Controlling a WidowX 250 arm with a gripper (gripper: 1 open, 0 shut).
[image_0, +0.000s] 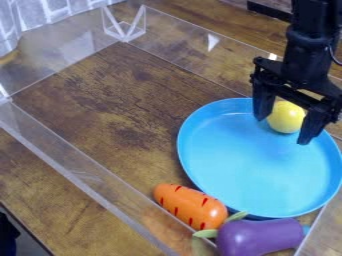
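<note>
A yellow ball (286, 118) rests near the back of a round blue plate (241, 165). My black gripper (286, 120) is over it from above, its fingers apart, one on each side of the ball; whether they touch it I cannot tell.
An orange toy carrot (191, 207) and a purple toy eggplant (259, 236) lie at the front edge. Clear plastic walls (80, 175) surround a wooden floor (114, 110), which is bare left of the plate.
</note>
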